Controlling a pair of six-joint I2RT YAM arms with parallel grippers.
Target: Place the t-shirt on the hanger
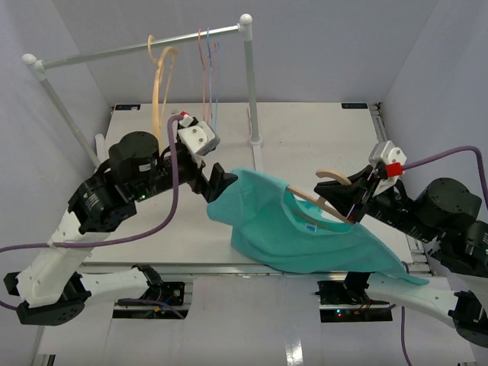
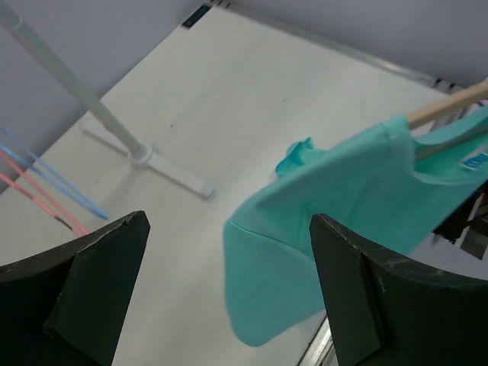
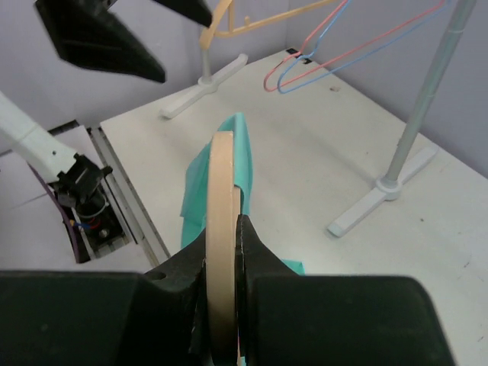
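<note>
The teal t-shirt point(image 1: 297, 236) hangs draped over a wooden hanger point(image 1: 314, 200) at the centre right, its far end drooping left. My right gripper point(image 1: 343, 200) is shut on that hanger, whose bar runs into the shirt, as the right wrist view shows. My left gripper point(image 1: 217, 183) stands open, just above and left of the shirt's left end; in the left wrist view the shirt point(image 2: 343, 221) shows beyond and between its fingers, apparently not held.
A white rack point(image 1: 137, 47) stands at the back left, carrying a wooden hanger point(image 1: 158, 91) and thin pink and blue hangers point(image 1: 206, 84). The white table point(image 1: 320, 130) is clear at the back right.
</note>
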